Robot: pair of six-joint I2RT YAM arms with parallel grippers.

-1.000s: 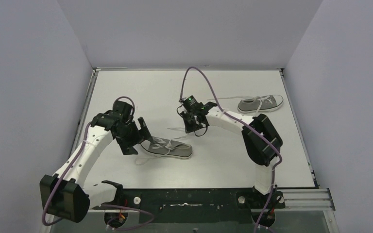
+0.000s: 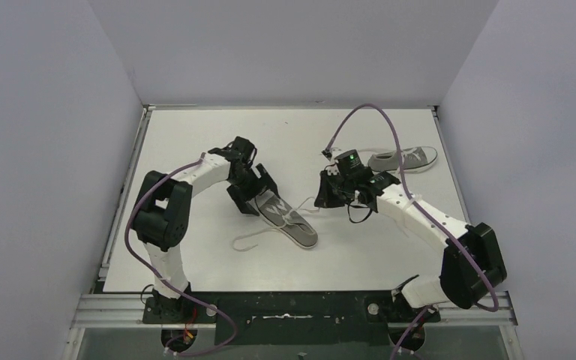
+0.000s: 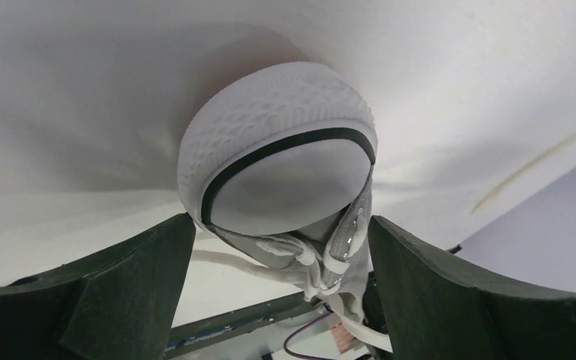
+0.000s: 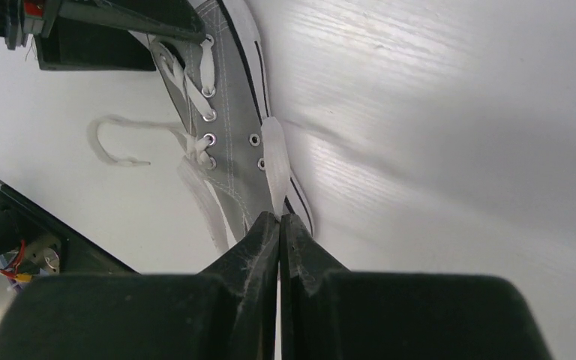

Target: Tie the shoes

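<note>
The near grey shoe lies diagonally at mid-table, its toe toward the back left. My left gripper is open, its fingers straddling the white toe end; whether they touch it is unclear. My right gripper is shut on the tip of one white shoelace, beside the shoe's right side in the top view. The other lace trails loose onto the table on the shoe's left, with a curled end. Lacing crosses the tongue, partly hidden in the right wrist view by the left gripper's fingers.
A second grey shoe lies at the back right with its laces, partly behind the right arm's purple cable. The white table is bare at the back left and front right.
My left gripper has moved right and back to straddle the toe. The near shoe has swung from nearly sideways to diagonal, shifting right. My right gripper has moved right, keeping the lace.
</note>
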